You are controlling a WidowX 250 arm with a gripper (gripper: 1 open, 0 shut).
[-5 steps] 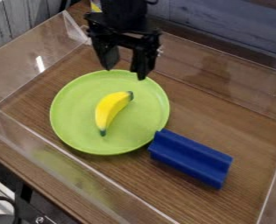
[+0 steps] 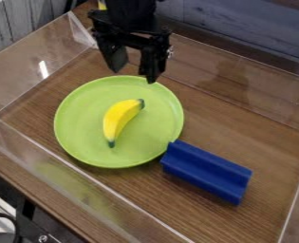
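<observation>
A yellow banana (image 2: 121, 121) lies on a round green plate (image 2: 82, 142) on the wooden table. My black gripper (image 2: 131, 63) hangs above the back of the plate, its two fingers spread apart with nothing visible between them.
A blue rectangular block (image 2: 205, 171) lies right of the plate toward the front. The back right of the table (image 2: 247, 104) is clear. Transparent low walls border the work area.
My gripper has moved slightly up and back over the last second. The banana, plate and blue block are unmoved.
</observation>
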